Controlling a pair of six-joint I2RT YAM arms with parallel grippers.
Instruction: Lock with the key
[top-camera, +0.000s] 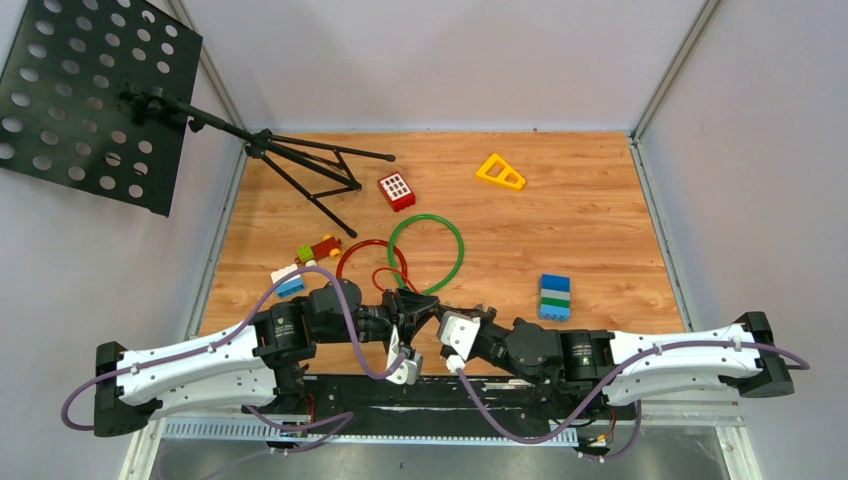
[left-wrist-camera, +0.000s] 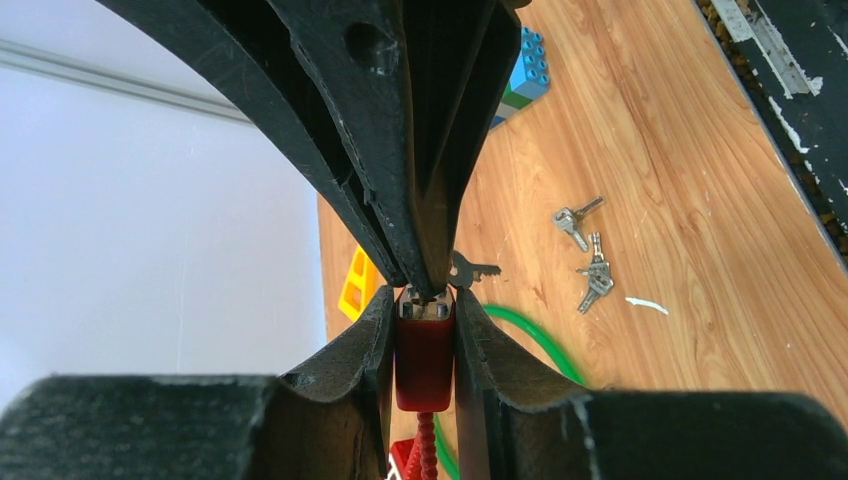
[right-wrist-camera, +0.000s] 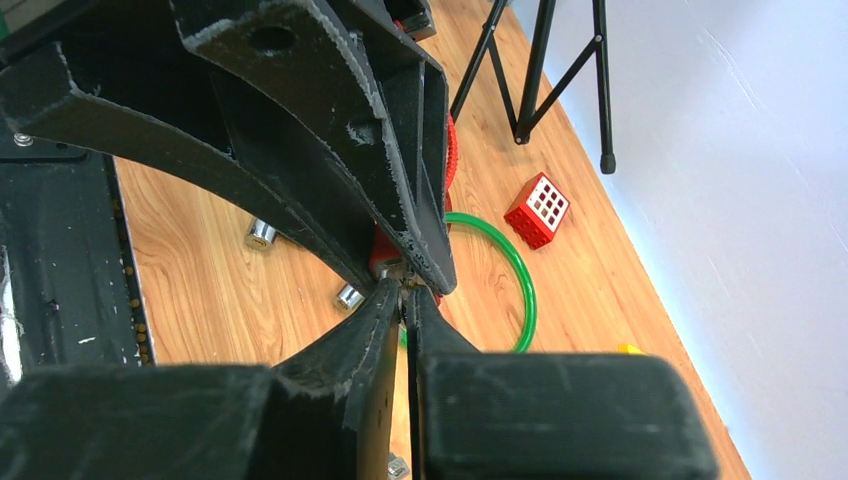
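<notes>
A red lock body (left-wrist-camera: 424, 365) with a metal end shows in the left wrist view, its beaded red cable (left-wrist-camera: 427, 450) trailing below. My left gripper is shut on the lock body. Against the metal end, my right gripper has its tips close together, with only a narrow gap showing between the fingers. Whether a key sits between them is hidden. Both grippers meet near the middle front of the table in the top view. Loose silver keys (left-wrist-camera: 597, 275) lie on the wood, and a dark key (left-wrist-camera: 472, 270) shows behind the fingers.
A green ring (top-camera: 458, 240) and a red ring (top-camera: 372, 243) lie just beyond the grippers. A music stand (top-camera: 265, 145) occupies the left. A red block (top-camera: 397, 192), a yellow triangle (top-camera: 500, 172) and stacked blue bricks (top-camera: 555, 298) are scattered about; the right back is clear.
</notes>
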